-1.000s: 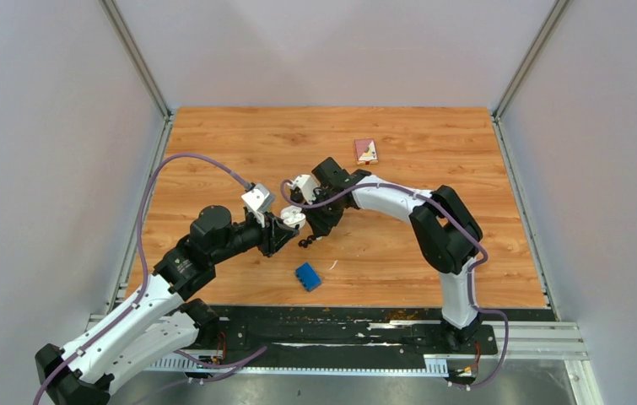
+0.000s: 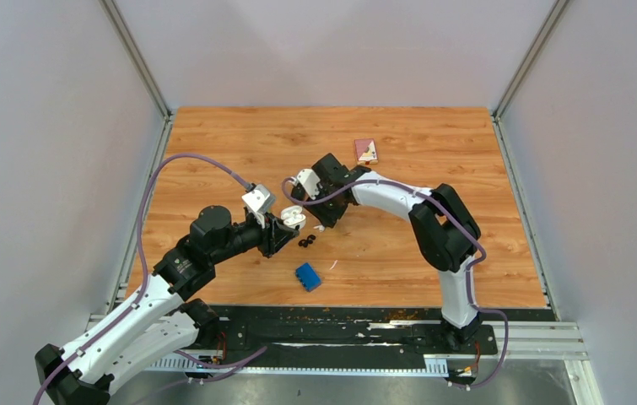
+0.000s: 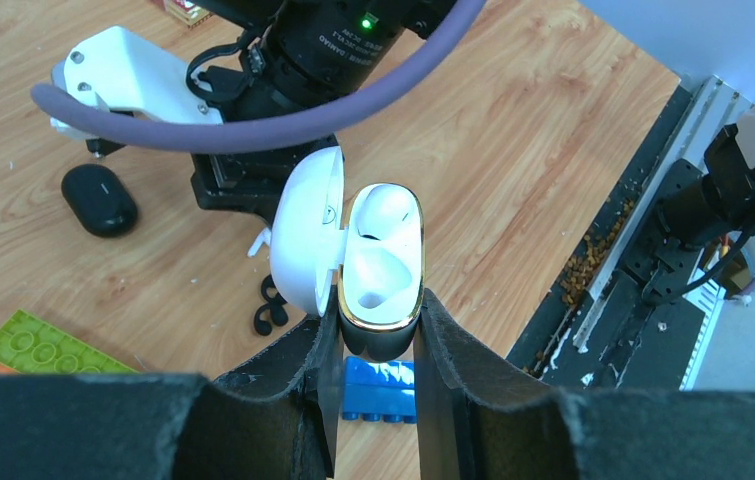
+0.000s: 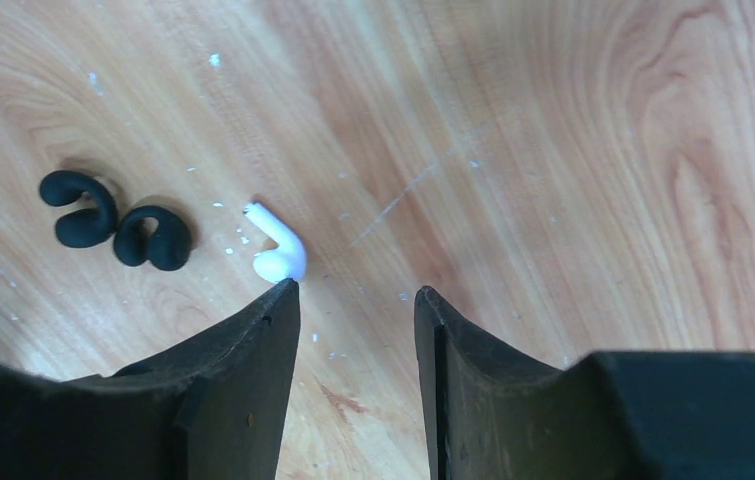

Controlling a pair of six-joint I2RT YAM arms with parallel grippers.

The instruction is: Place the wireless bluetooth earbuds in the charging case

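Note:
The open white charging case (image 3: 378,262), lid (image 3: 305,225) tilted aside, is held upright by my left gripper, shut on it; its two wells face up. A white earbud (image 4: 279,258) lies on the table in the right wrist view, just beyond my right gripper, whose fingers stand apart with nothing between them. In the top view the right gripper hovers over the table just right of the case.
Two black earhook pieces (image 4: 88,208) lie beside the earbud. A blue brick (image 2: 308,277), a green brick (image 3: 48,348), a black mouse (image 3: 99,199) and a small box (image 2: 365,152) are around. The right table area is clear.
The right arm's gripper has shifted slightly up the top view, uncovering the white earbud on the table. The left arm and case have stayed still.

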